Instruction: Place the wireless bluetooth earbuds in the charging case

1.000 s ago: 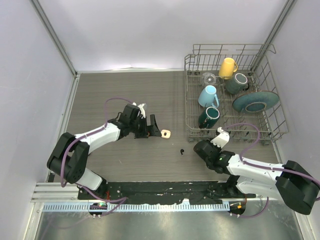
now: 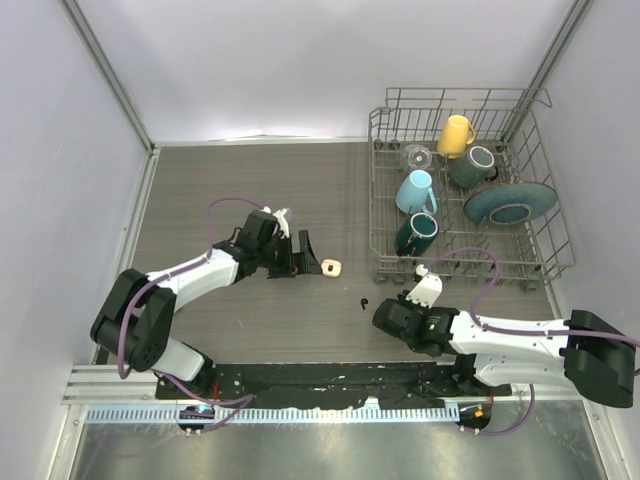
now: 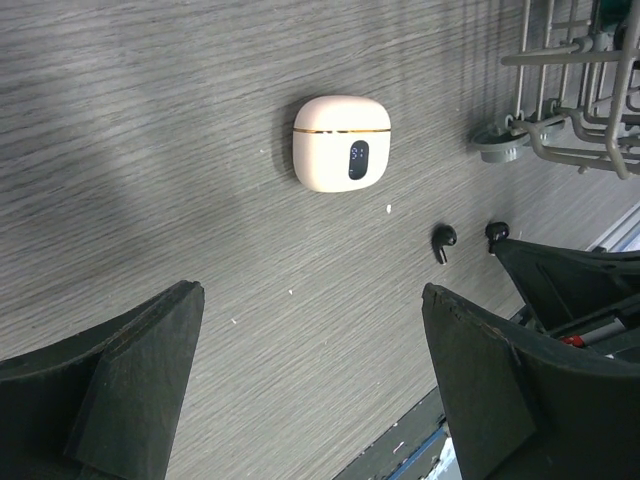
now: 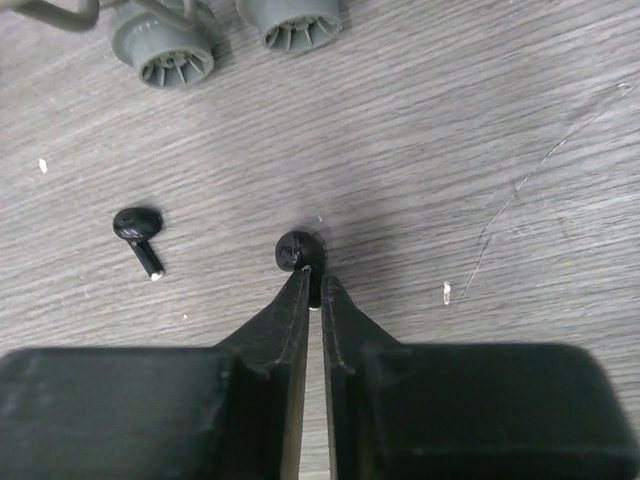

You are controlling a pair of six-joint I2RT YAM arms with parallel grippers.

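Observation:
The pale pink charging case (image 3: 342, 143) lies on the wooden table with its lid shut, a gold line across it and a small dark display in front. My left gripper stands open beside it, nothing between its fingers. One black earbud (image 4: 300, 252) is at the fingertips of my right gripper; its stem shows in the narrow gap between them. Whether the fingers press on that stem I cannot tell. A second black earbud (image 4: 138, 224) lies loose on the table, to the left in the right wrist view.
A wire dish rack (image 2: 378, 215) with mugs and a blue plate (image 2: 510, 203) fills the back right. Its grey feet (image 4: 178, 55) stand close to the earbuds. Bare table lies around the case and at the back left.
My right arm has shifted left in the top view, toward the loose earbud's side. The left arm has barely moved; the case and the loose earbud stay where they were.

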